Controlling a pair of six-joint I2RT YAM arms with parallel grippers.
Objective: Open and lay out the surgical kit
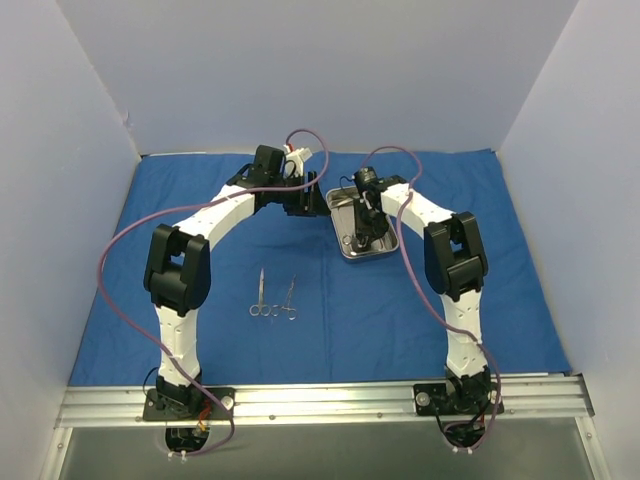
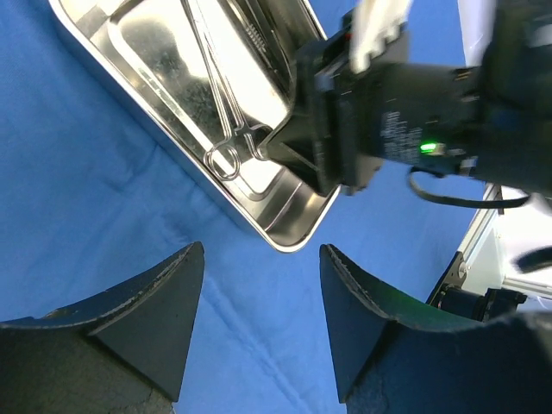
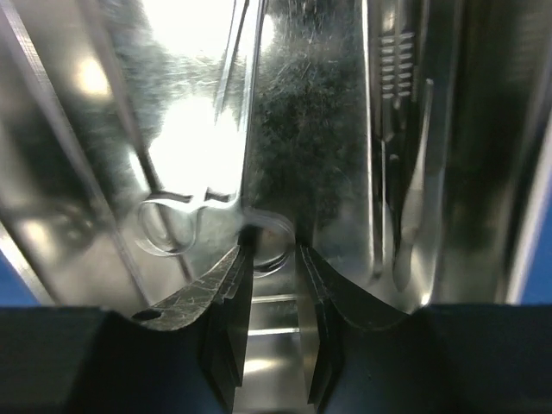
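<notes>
The open metal tray (image 1: pixel 372 256) holds a ring-handled instrument (image 2: pixel 222 161), its two finger rings near one short end. My right gripper is inside the tray area, its fingers a little apart at one finger ring (image 3: pixel 287 228); nothing is clearly gripped. Over the tray's left edge, my left gripper stands wide open and empty, with blue cloth below its fingertips. Two ring-handled instruments, one straight (image 1: pixel 261 294) and one angled (image 1: pixel 288 298), lie side by side on the cloth. In the top view the right gripper hides part of the tray.
Slender tools, among them a narrow handle (image 3: pixel 414 207), lie along the tray's right long side. The right arm (image 2: pixel 405 112) reaches across the tray close to my left gripper. Blue cloth (image 1: pixel 275 350) is bare around the two laid-out instruments.
</notes>
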